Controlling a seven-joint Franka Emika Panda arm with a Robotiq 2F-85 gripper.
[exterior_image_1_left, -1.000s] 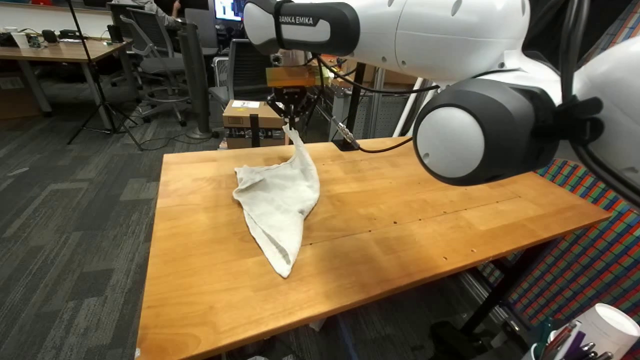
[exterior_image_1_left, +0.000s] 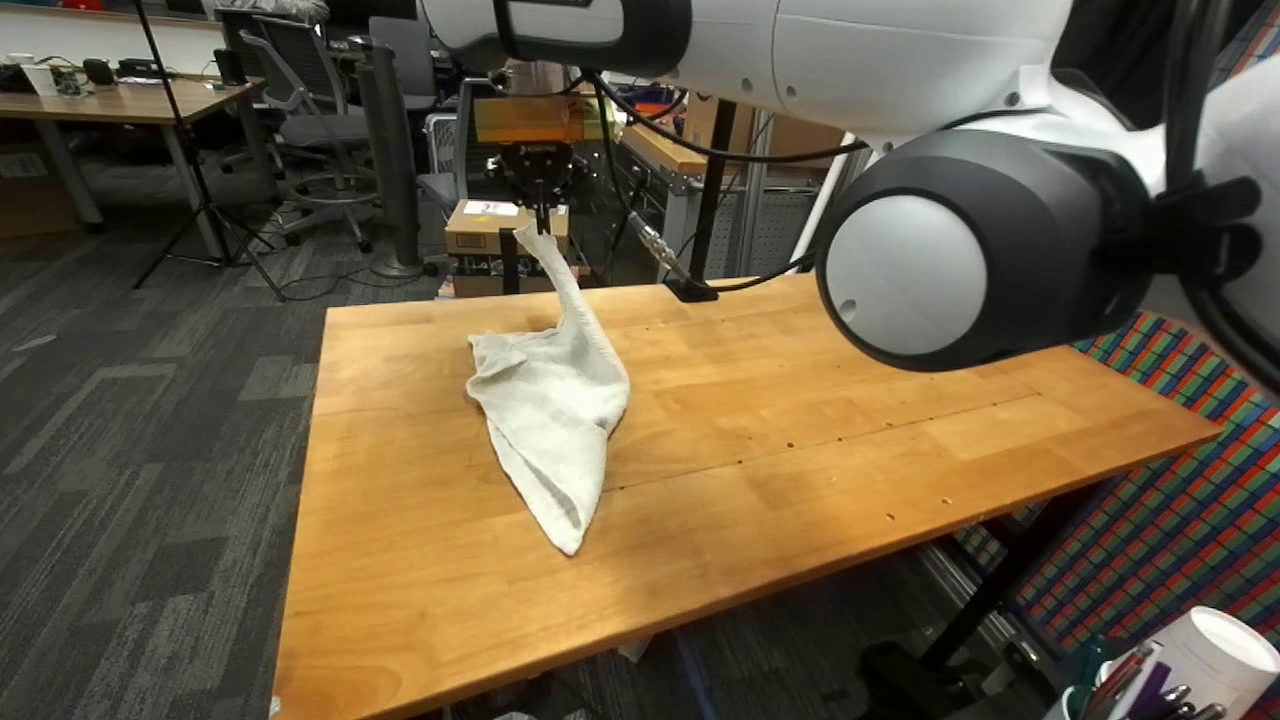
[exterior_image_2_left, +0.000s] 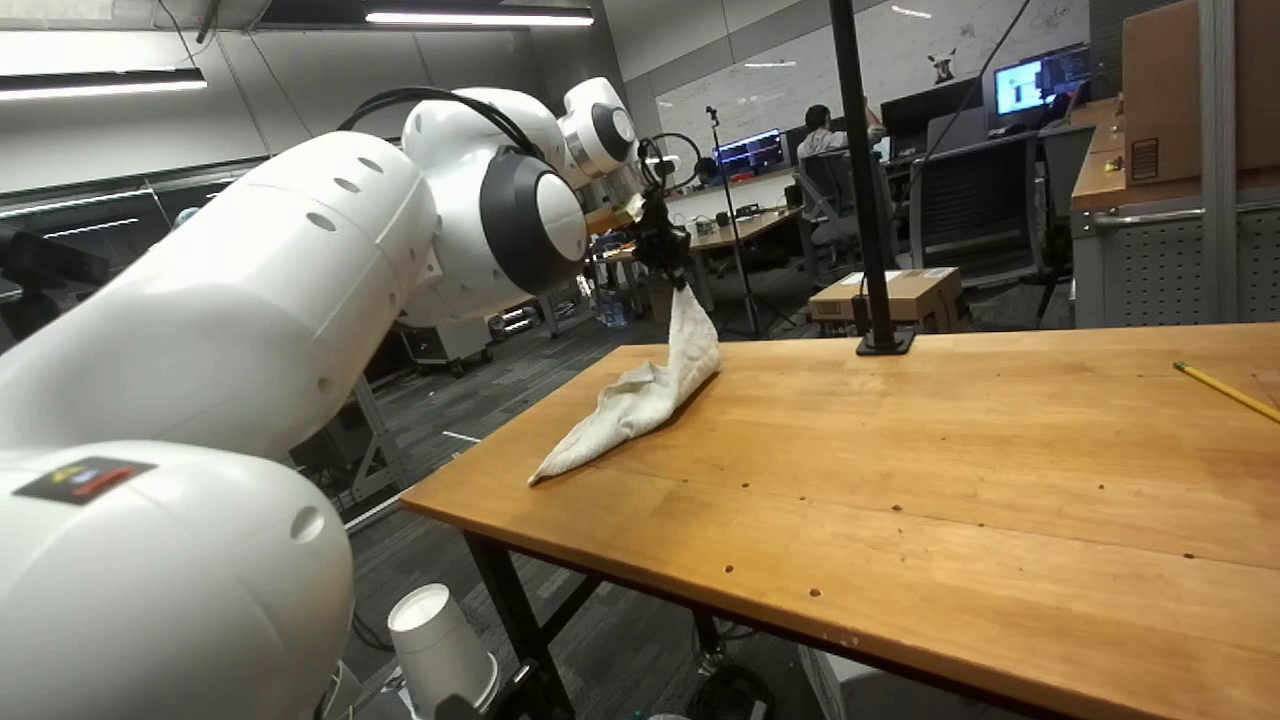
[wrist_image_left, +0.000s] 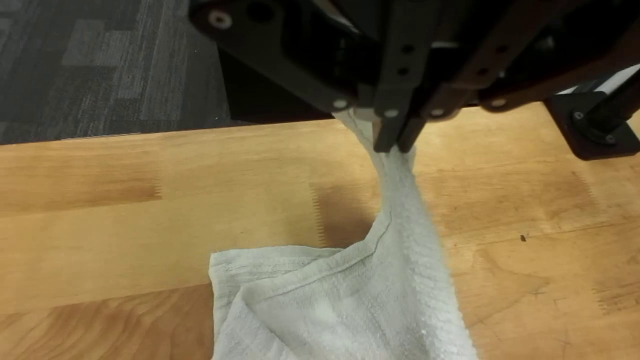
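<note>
A white cloth (exterior_image_1_left: 554, 402) lies partly on the wooden table, with one corner pulled up in a narrow twist to my gripper (exterior_image_1_left: 542, 222). In the wrist view the gripper is shut, and the cloth (wrist_image_left: 414, 258) hangs down from between its fingertips. The lower part rests on the wood, folded over at its left edge. From the other side, in exterior view 2, the cloth (exterior_image_2_left: 642, 396) rises from the tabletop to the gripper (exterior_image_2_left: 679, 283) above the table's edge.
The wooden table (exterior_image_1_left: 768, 456) is mostly bare. A black post base (exterior_image_2_left: 885, 343) stands at its edge, and a yellow pencil (exterior_image_2_left: 1226, 392) lies on the far right in exterior view 2. Beyond the edge sits a cardboard box (exterior_image_1_left: 504, 228) below table height.
In exterior view 1 my gripper has moved left and somewhat up, drawing the held corner of the cloth with it. The cloth's lower part has stayed almost in place.
</note>
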